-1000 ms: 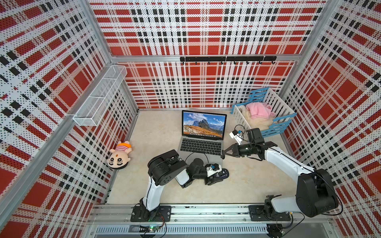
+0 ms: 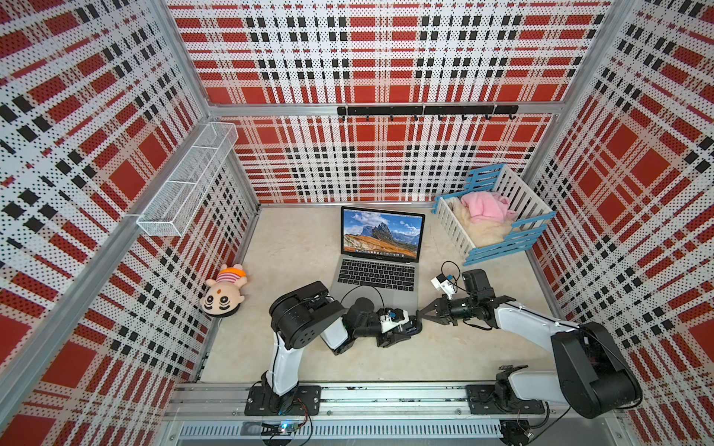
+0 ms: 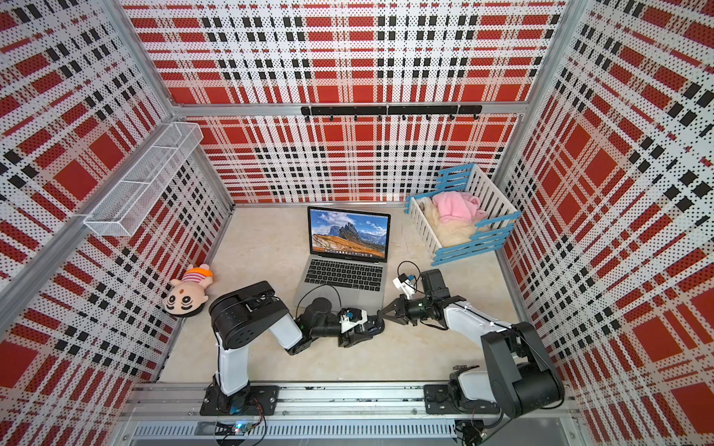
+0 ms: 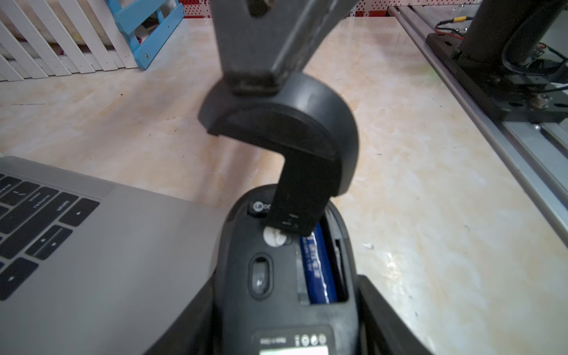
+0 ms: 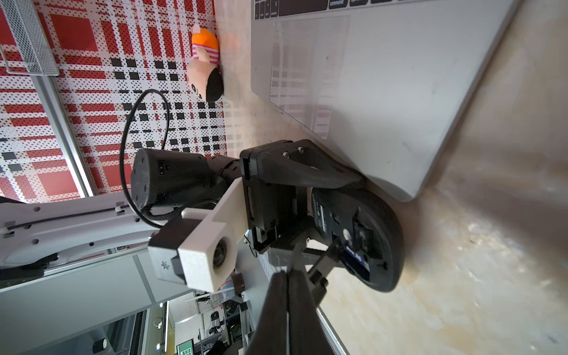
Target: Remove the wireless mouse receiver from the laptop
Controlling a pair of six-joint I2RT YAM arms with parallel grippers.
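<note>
A grey laptop (image 2: pixel 375 273) stands open with a landscape on screen. At its front right, my left gripper is shut on a black mouse (image 4: pixel 239 278), held underside up, battery slot uncovered with a blue battery (image 4: pixel 318 266) showing. My right gripper is shut, its tips beside the mouse. In the left wrist view a black arched piece with a flat tab (image 4: pixel 301 195) at those fingertips reaches over the battery slot; whether it is fingertip or held part, I cannot tell. I cannot make out the receiver.
A blue-and-white basket (image 2: pixel 509 245) with pink and cream cloth stands at the back right. A plush doll (image 2: pixel 223 293) lies at the left. A wire rack (image 2: pixel 178 197) hangs on the left wall. Bare table surrounds the laptop.
My right gripper has come down toward the front, to the mouse. My left gripper has shifted slightly left and forward with the mouse.
</note>
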